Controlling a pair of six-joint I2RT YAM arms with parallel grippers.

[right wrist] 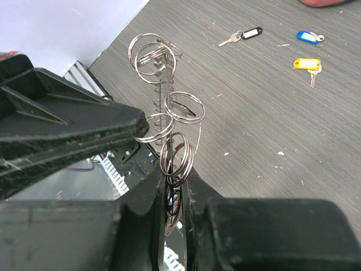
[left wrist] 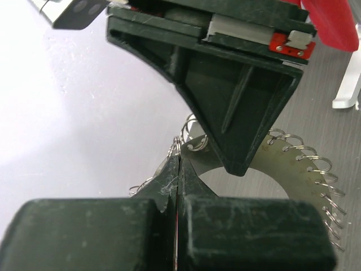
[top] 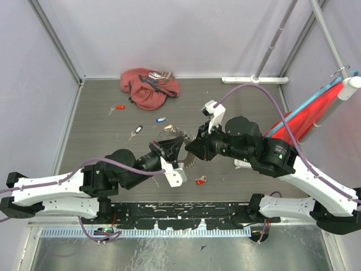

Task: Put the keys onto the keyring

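My right gripper is shut on the keyring (left wrist: 309, 175), a flat metal ring edged with small wire loops. It appears edge-on in the right wrist view, rising from between the fingers. Opposite it, my left gripper is shut; its tips meet one thin wire loop (left wrist: 176, 145), but whether they pinch it is unclear. On the floor lie keys with a black tag (right wrist: 251, 33), a blue tag (right wrist: 309, 37) and a yellow tag (right wrist: 307, 64). The top view also has a red-tagged key (top: 118, 107) at left and another red tag (top: 201, 180) in front.
A crumpled red cloth bag (top: 148, 93) lies at the back. White pipe stands (top: 254, 79) and a hanging red cloth (top: 316, 116) occupy the right side. Both arms crowd the middle; floor at the back right is mostly bare.
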